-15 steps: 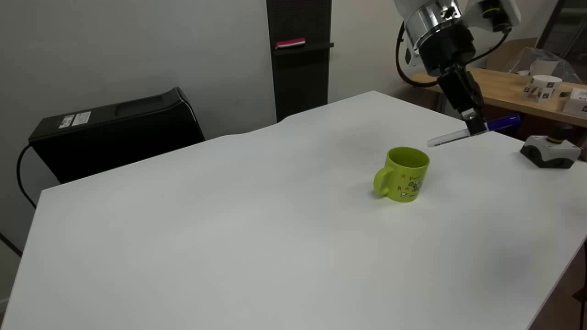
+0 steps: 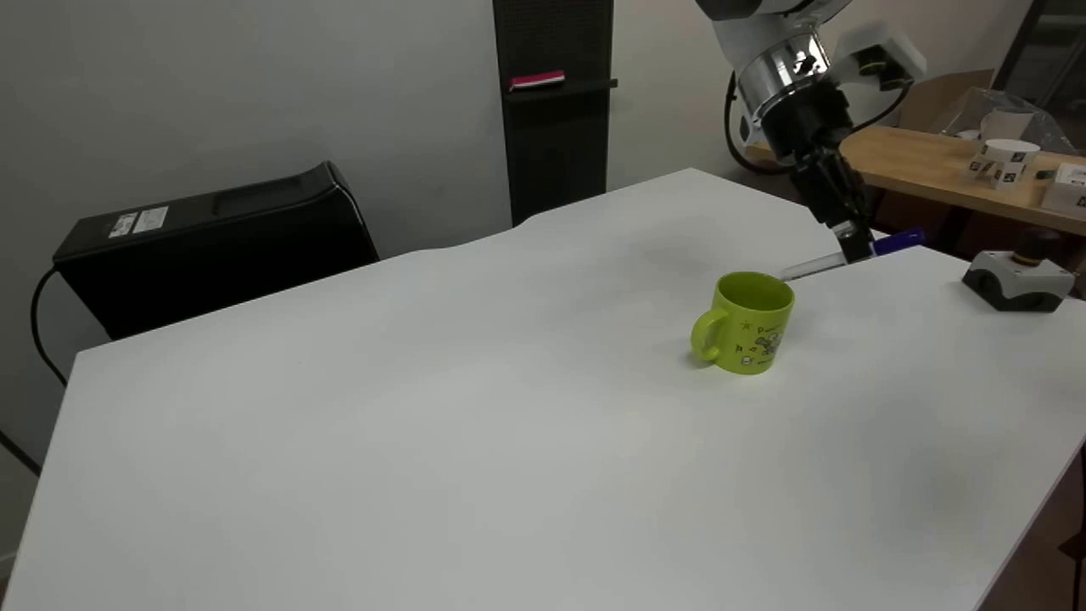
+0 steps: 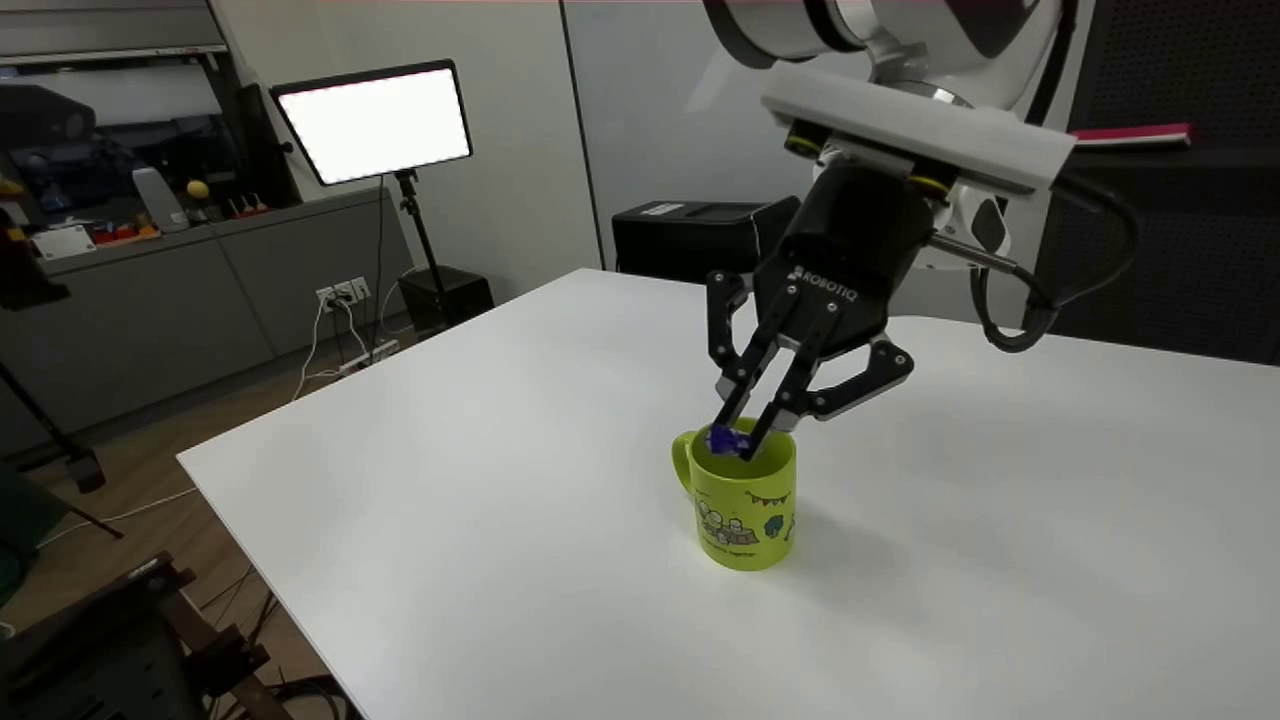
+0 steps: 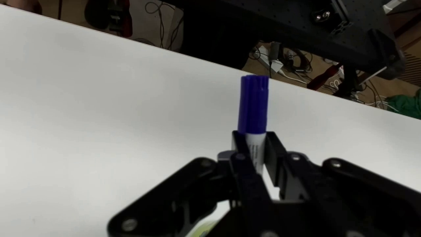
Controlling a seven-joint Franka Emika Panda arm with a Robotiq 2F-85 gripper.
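My gripper is shut on a marker [image 4: 253, 104] with a blue cap and a white barrel. In exterior view 1 the marker [image 2: 898, 243] is tilted, its white end low and pointing left toward the green mug [image 2: 751, 324], its blue cap higher on the right. That white end appears close to the mug's rim; whether they touch I cannot tell. The mug [image 3: 746, 510] stands upright on the white table, handle to the left. From exterior view 2 the gripper [image 3: 746, 438] overlaps the mug's opening, with the blue cap facing the camera. Only a sliver of mug [image 4: 204, 229] shows in the wrist view.
A grey-and-black switch box [image 2: 1021, 275] sits at the table's right edge. Beyond the table's back edge is a black case [image 2: 214, 239]. Most of the white table [image 2: 407, 428], left of and in front of the mug, is bare.
The arm has moved left and slightly down in exterior view 1, carrying the marker with it. The white end is now nearer the mug, which has not moved.
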